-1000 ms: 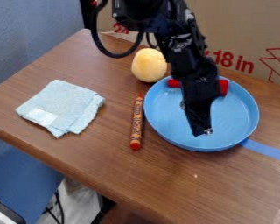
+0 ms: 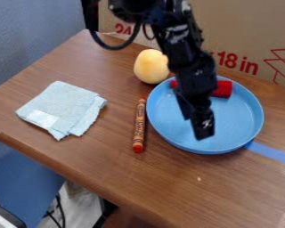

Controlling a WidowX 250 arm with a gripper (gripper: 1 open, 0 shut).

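The black gripper (image 2: 199, 117) hangs over the blue plate (image 2: 238, 120), its fingertips low above the plate's middle; whether it is open or shut is unclear. A red object (image 2: 224, 88) lies at the back of the plate, partly hidden by the arm. To the plate's left lies a long brown stick with red ends (image 2: 140, 125). Behind it is a round yellow object (image 2: 151, 66), and a folded light blue cloth (image 2: 61, 109) lies on the left.
The wooden table (image 2: 74, 178) has bare room at the front and back left. A cardboard box (image 2: 246, 31) stands along the back. A strip of blue tape runs right from the plate.
The arm and gripper have shifted slightly left and up since a second ago. The things on the table have not visibly moved.
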